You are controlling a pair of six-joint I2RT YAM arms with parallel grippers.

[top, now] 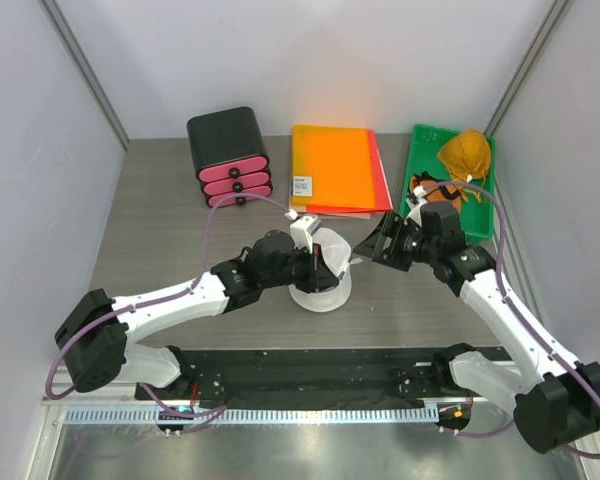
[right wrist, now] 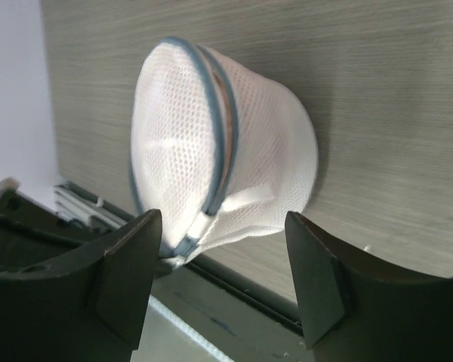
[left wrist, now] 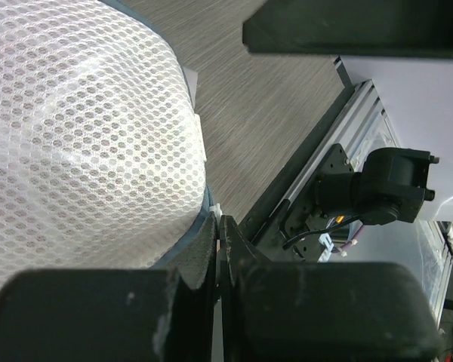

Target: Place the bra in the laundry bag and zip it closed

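Observation:
The white mesh laundry bag (top: 323, 299) with blue-grey trim stands on the table, partly covered by my left arm. In the left wrist view my left gripper is shut on a small pale bit at the bag's trimmed edge. My right gripper is open, just right of the bag, with nothing held. Beyond its fingers (right wrist: 140, 249), a white tab (right wrist: 247, 197) sticks out from the bag beside the trim. A brownish strip shows between the two trim bands. The bra cannot be made out.
A black box with pink drawers (top: 233, 180) stands at the back left. Orange and red folders (top: 332, 165) lie at the back middle. The green tray (top: 421, 150) at the back right holds orange things. Bare table (top: 430, 310) lies right of the bag.

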